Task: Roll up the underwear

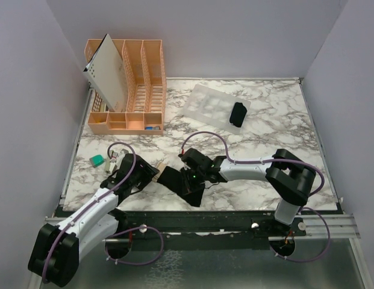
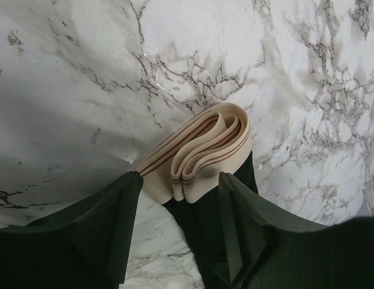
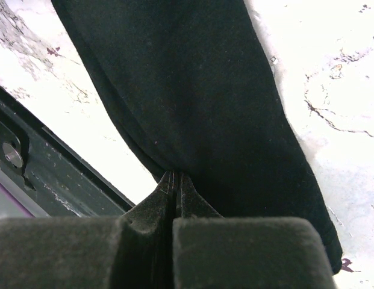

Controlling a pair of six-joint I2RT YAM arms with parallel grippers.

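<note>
The black underwear lies folded into a long narrow strip, slanting across the front of the table. Its beige waistband, curled in loose loops, forms the upper left end. My left gripper is open, a finger on either side of that waistband, with no visible grip on it. My right gripper is shut, its tips touching the black fabric near one long edge, toward the lower end of the strip. Whether any cloth is pinched there cannot be seen.
An orange divided organizer with a white panel leaning in it stands at the back left. Behind the right arm lies a clear tray holding a black folded item. A green object sits near the left edge.
</note>
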